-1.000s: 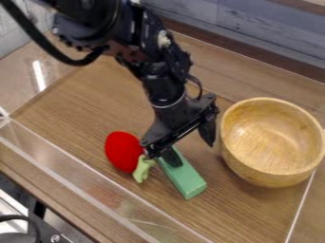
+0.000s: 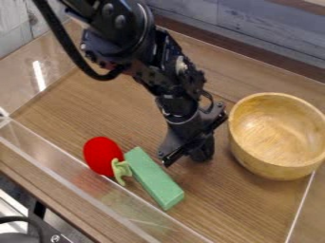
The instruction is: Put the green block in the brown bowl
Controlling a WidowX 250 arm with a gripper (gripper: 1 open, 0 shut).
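Note:
The green block (image 2: 154, 178) lies on the table near the front, slanted, right beside a red object's green top. To its right and further back is the brown bowl (image 2: 273, 140), a pale wooden one, with nothing seen inside. My gripper (image 2: 188, 156) points down between block and bowl, low over the table. The block lies clear of it, to the front left. Dark fingers and their shadow blend together, so how far apart the fingertips are is unclear.
A red strawberry-like toy (image 2: 103, 155) with a green top touches or nearly touches the block's left end. Bare table (image 2: 229, 204) lies in front of the bowl. A grey wall (image 2: 273, 28) runs along the back.
The green block has shifted left and toward the front, away from the gripper. The red toy has also moved left. My gripper now sits lower and slightly right, and the bowl has shifted slightly. My gripper's fingers closed on nothing beside the green block and missed it.

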